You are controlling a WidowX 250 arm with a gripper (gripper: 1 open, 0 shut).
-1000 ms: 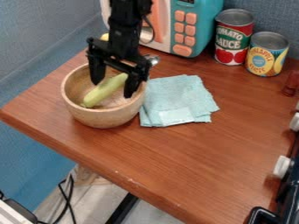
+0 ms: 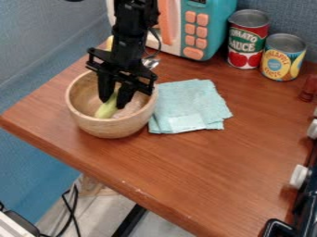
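Observation:
The black gripper (image 2: 119,85) reaches down from the top into a light wooden bowl (image 2: 109,124) on the left part of the table. Its fingers are around a pale yellow-green elongated item (image 2: 107,107), possibly a corn cob or banana, lying in the bowl. Whether they grip it cannot be told. A light blue folded cloth (image 2: 188,106) lies just right of the bowl.
Behind stand a turquoise toy microwave (image 2: 197,28), a tomato sauce can (image 2: 247,42), a yellow-labelled can (image 2: 283,62) and a spoon (image 2: 151,62). A black appliance (image 2: 290,222) lines the right edge. The table's front (image 2: 210,185) is clear.
The gripper has shifted left and its fingers have drawn in around the item, which now shows less behind them.

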